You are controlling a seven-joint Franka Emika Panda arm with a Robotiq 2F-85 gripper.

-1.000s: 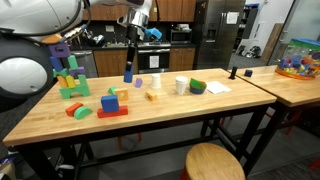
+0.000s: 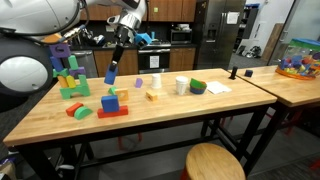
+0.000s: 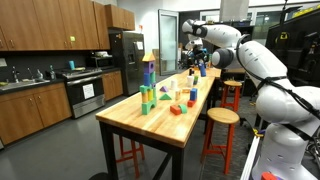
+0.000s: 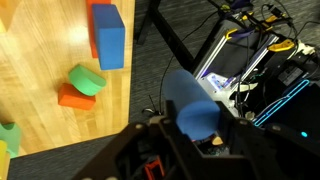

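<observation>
Over the near side of the wooden table, my gripper (image 2: 117,58) is shut on a long blue piece (image 2: 111,74), which hangs tilted with its lower end free. The same blue piece (image 4: 188,95) looks round in the wrist view, beyond the table's edge from that angle. A blue block (image 2: 110,103) rests on a red block (image 2: 113,113) below. To the left lie a green piece (image 4: 87,80) and an orange-red piece (image 4: 76,97), touching or nearly so. A multicoloured block tower (image 3: 148,85) stands farther left.
White cups (image 2: 182,85), a green bowl (image 2: 198,87) and a yellow block (image 2: 152,95) occupy the table's middle. Bare wood (image 2: 235,97) shows at the right. A round stool (image 2: 213,162) stands in front.
My gripper has carried the blue piece leftward in exterior view 1, and the piece has become more tilted. The blocks on the table have stayed put.
</observation>
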